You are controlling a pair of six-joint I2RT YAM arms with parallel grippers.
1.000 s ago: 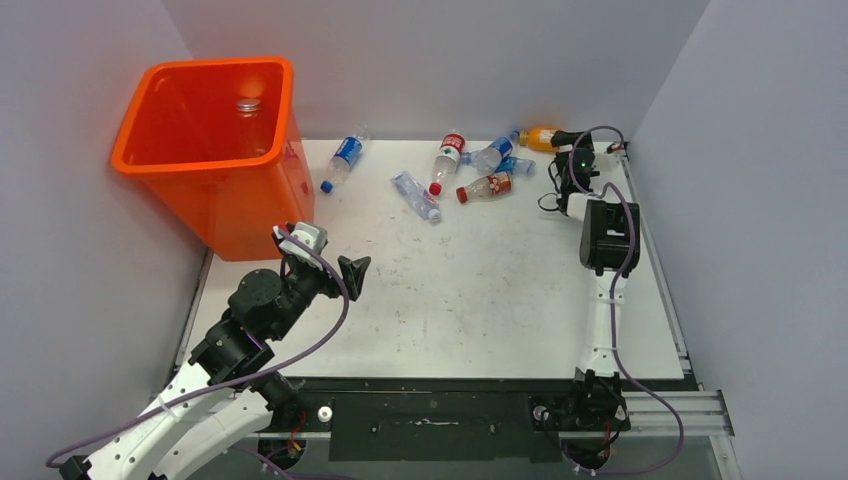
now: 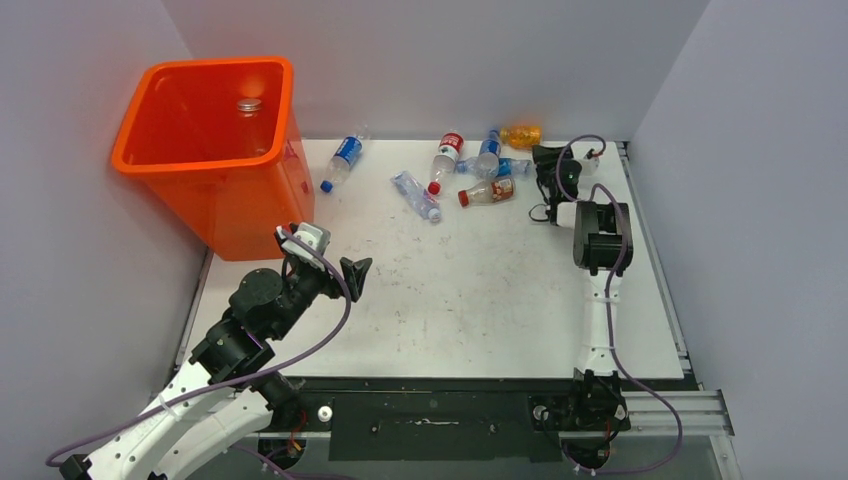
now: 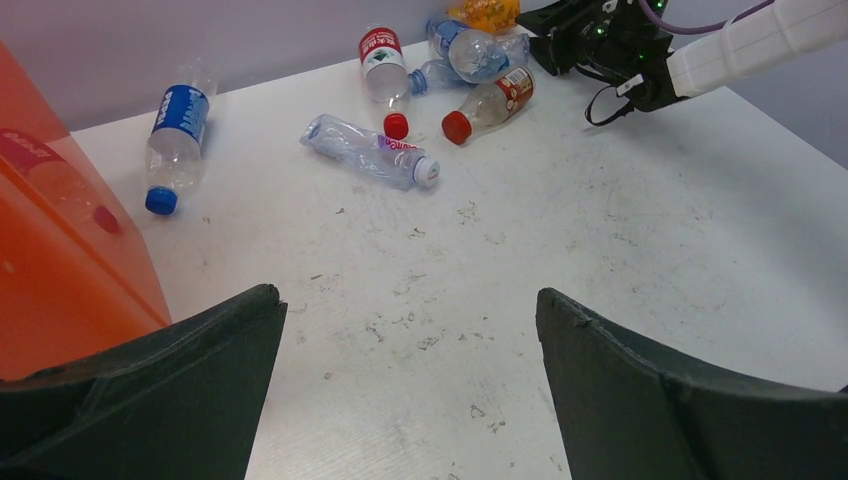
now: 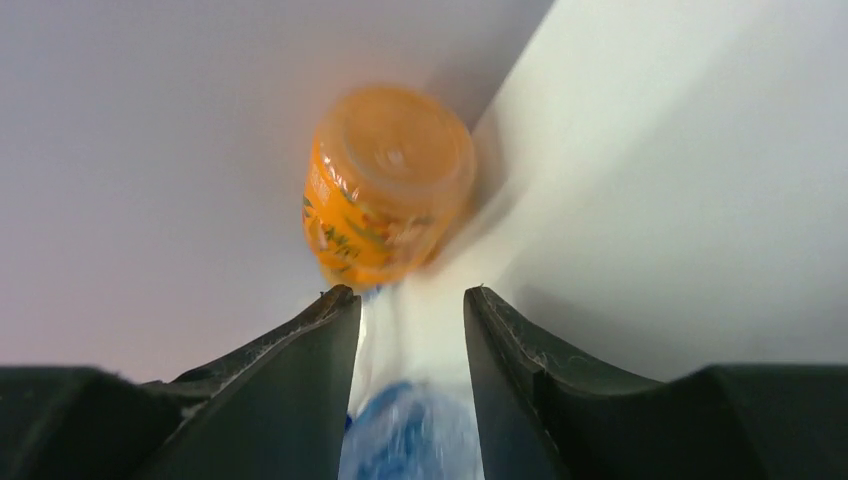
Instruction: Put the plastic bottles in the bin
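In the top view, the orange bin (image 2: 250, 205) stands at the left with a clear bottle (image 2: 249, 105) inside. My left gripper (image 2: 357, 278) is open and empty in front of it. At the back right, my right gripper is shut on a light blue bottle (image 4: 412, 440), which shows between its fingers. An orange bottle (image 4: 385, 190) lies just beyond the fingertips, against the back wall. Beside these are a blue-labelled bottle (image 2: 489, 155), a red-capped brown-labelled bottle (image 2: 488, 191) and a red-labelled bottle (image 2: 446, 162).
A clear bottle with a white cap (image 3: 365, 155) lies mid-back on the white table (image 2: 460, 300). Another blue-labelled bottle (image 3: 178, 140) rests beside the bin. The table's front and middle are free. Walls close off the back and sides.
My right gripper has shifted left, toward the bottle cluster. The orange bottle has moved left along the wall, and the blue-labelled bottle has turned more upright in the top view. The left arm is nearly still.
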